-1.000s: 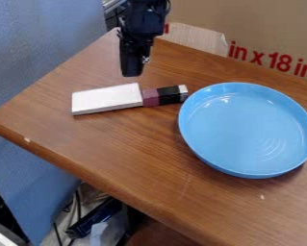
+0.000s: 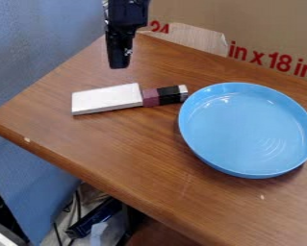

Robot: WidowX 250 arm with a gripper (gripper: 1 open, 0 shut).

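My black gripper (image 2: pixel 121 53) hangs at the top left, above the back of the wooden table, with its tips over the area behind a long flat object (image 2: pixel 107 100). That object has a white section and a darker maroon and black end, and lies flat left of a round blue plate (image 2: pixel 245 131). Whether the gripper is open or shut is not clear at this size.
A cardboard box (image 2: pixel 245 34) with red print stands behind the table. The table's left edge borders a blue surface (image 2: pixel 27 58). Cables and clutter lie below the front left edge. The table is bare in front of the flat object.
The gripper has moved slightly to the left and up over the last second. The flat object and the plate have not moved.
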